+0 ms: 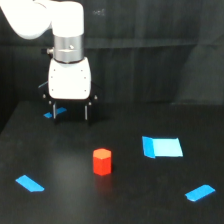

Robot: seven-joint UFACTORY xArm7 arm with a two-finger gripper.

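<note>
A red hexagonal block stands on the dark table, left of the middle and toward the front. My gripper hangs at the upper left, behind the block and somewhat to its left. Its two thin fingers point down, wide apart, and nothing shows between them. Block and gripper are clearly apart.
Right of the block lies a light-blue square with a darker blue strip along its left side. Blue tape pieces mark the front left, the front right and the back left. Otherwise the table is bare.
</note>
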